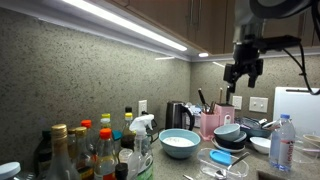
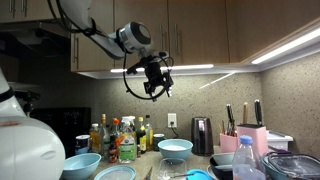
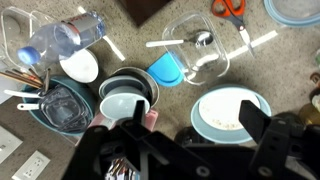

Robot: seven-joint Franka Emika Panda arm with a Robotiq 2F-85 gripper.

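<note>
High above the counter, my gripper [image 1: 241, 79] stands open with nothing between its fingers. From the wrist view, looking down, its dark fingers [image 3: 267, 135] are spread wide. A pale blue bowl [image 3: 230, 113] with something white inside lies near one finger. A clear container [image 3: 200, 50] holds a spoon, and a blue utensil [image 3: 166, 70] lies beside it. Stacked bowls [image 3: 125, 98] sit on the other side. A water bottle [image 1: 282, 145] stands upright at the right in exterior view 1.
Several sauce bottles [image 1: 83, 148] crowd the counter's left part. A dark kettle [image 2: 202, 135] and a pink utensil holder [image 2: 251, 135] stand along the back. Orange-handled scissors [image 3: 234, 14] lie flat. Upper cabinets [image 2: 150, 43] hang near the arm; the air below the gripper is free.
</note>
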